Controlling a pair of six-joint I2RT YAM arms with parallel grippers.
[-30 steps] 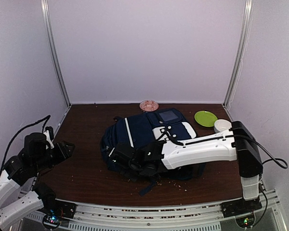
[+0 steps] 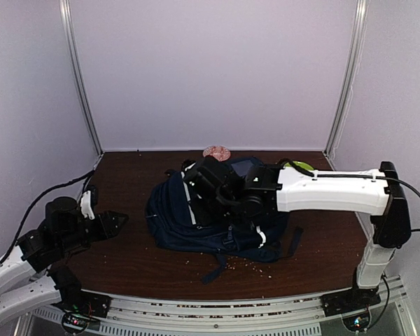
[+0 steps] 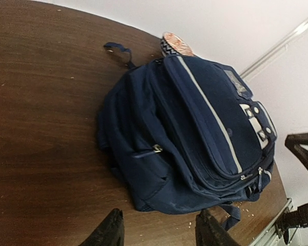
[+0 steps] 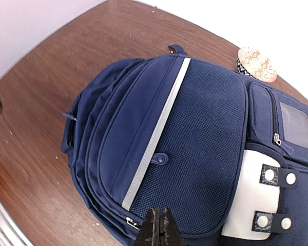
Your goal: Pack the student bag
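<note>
A navy backpack [image 2: 168,217] with a reflective stripe and white buckled flap lies flat on the dark table [image 2: 119,266], also filling much of the right wrist view [image 4: 190,128]. My left gripper stands open at the left, apart from the bag, with nothing between its fingers. My right gripper is shut with nothing visible between its fingers, above the bag's front; in the top view its arm hides the bag's middle.
A patterned round item [image 2: 216,152] stands behind the bag. A green plate [image 2: 299,165] at the back right is mostly hidden by the right arm. The table's left part is clear.
My right gripper closed at the backpack but caught no part of it. My right arm has risen and moved toward the back over the bag, now covering the green plate and white bowl. My left gripper has shifted slightly rightward.
</note>
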